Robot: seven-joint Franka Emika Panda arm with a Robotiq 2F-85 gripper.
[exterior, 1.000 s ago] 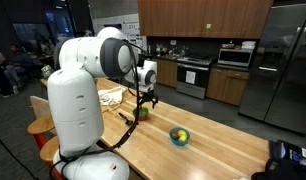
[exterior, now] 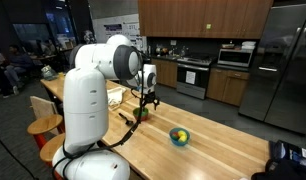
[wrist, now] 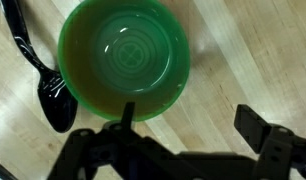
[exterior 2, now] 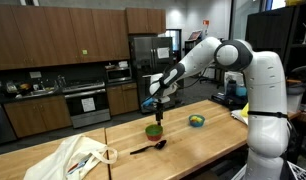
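Observation:
A green bowl [wrist: 125,58] fills the upper left of the wrist view and looks empty inside. My gripper is above the table with its fingers wide apart and nothing between them; one finger [wrist: 121,128] overlaps the bowl's near rim, and the other is over bare wood. A black spoon [wrist: 51,95] lies beside the bowl. In exterior view 2 the bowl [exterior 2: 154,131] sits on the table under the gripper [exterior 2: 153,106]. Farther along the table stands a blue bowl [exterior: 179,136] with yellow and other coloured things in it.
A white cloth [exterior 2: 81,157] is spread over one end of the table. Wooden stools [exterior: 41,126] stand beside the table. Bare tabletop [exterior: 218,150] lies on the far side of the blue bowl.
Within the last second the arm has moved somewhat, its upper links shifting slightly right and lower in exterior view 1. The bowls look unmoved.

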